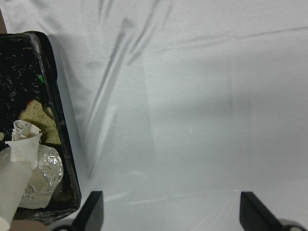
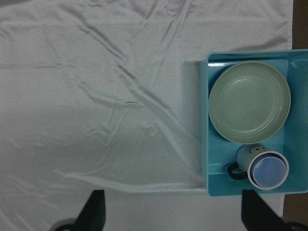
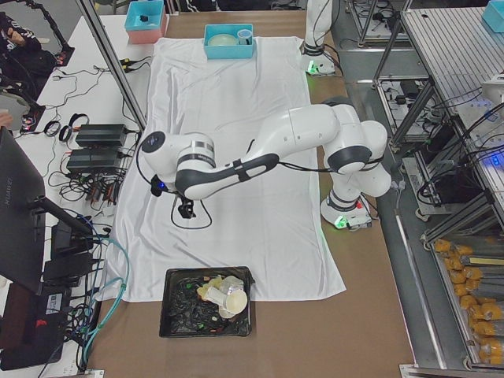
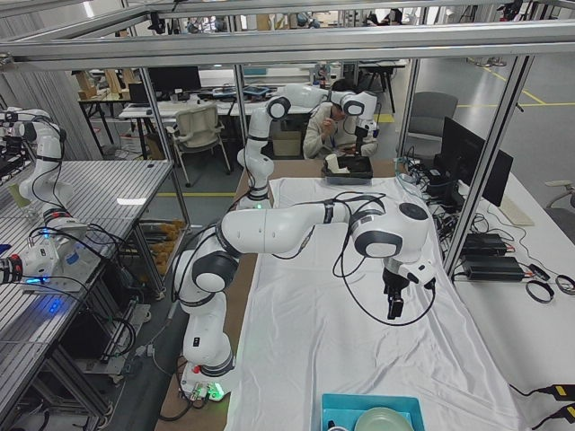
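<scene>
A black tray (image 3: pixel 175 315) on the near end holds crumpled foil (image 1: pixel 45 185), crumpled paper (image 1: pixel 24 147), a white cup (image 1: pixel 12 192) and yellowish scraps. My left gripper stands open over the white cloth beside the tray, nothing between its fingers. At the other end, a blue bin (image 2: pixel 207 159) holds a pale green plate (image 2: pixel 249 101) and a mug (image 2: pixel 245 161) standing upright with a blue cup (image 2: pixel 268 171) inside. My right gripper is open and empty above the cloth beside the bin.
The white cloth (image 3: pixel 220 102) between tray and bin is clear. A monitor (image 3: pixel 20 220), electronics and cables crowd one long side, beside an upright metal post (image 3: pixel 110 63). A seated person (image 4: pixel 323 135) is behind the tray.
</scene>
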